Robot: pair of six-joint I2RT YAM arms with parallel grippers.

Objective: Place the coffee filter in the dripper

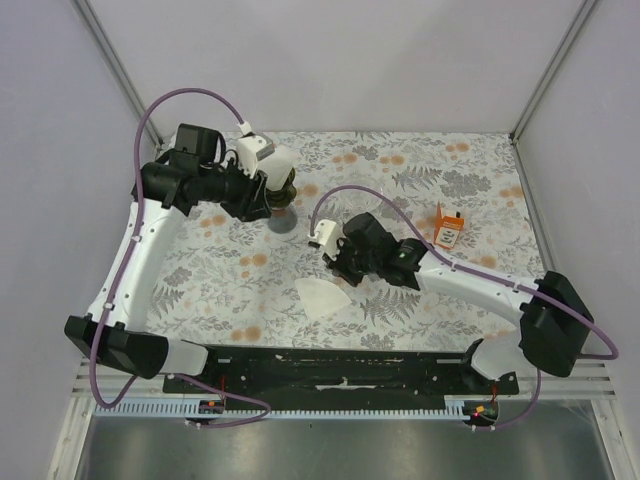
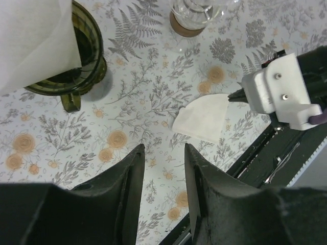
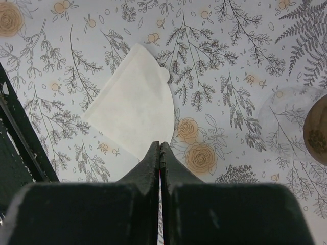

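A white filter [image 2: 30,35] sits in the dark dripper [image 2: 89,76] on its stand at the back left in the top view [image 1: 280,200]. My left gripper hangs beside it, fingers apart with a narrow gap, nothing between them. A folded white filter [image 3: 133,102] lies flat on the cloth at centre front. My right gripper is shut above it, with nothing showing between its fingertips.
A clear glass vessel [image 2: 199,13] stands behind the right gripper, and an orange box [image 1: 448,228] at the right. The table's dark front edge [image 1: 340,368] runs along the front.
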